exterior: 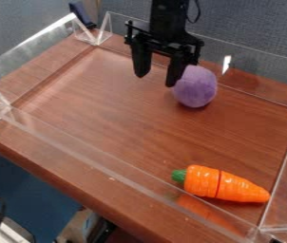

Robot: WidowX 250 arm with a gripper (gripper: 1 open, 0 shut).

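Observation:
My black gripper (158,68) hangs over the back middle of the wooden tray, fingers spread apart with nothing visible between them. Just right of and partly behind its right finger sits a round purple object (196,89). An orange toy carrot (227,185) with a green top lies at the front right of the surface.
Clear plastic walls (95,161) border the wooden surface (102,109). The middle and left of the surface are bare. A blue floor and some cables show at the lower left.

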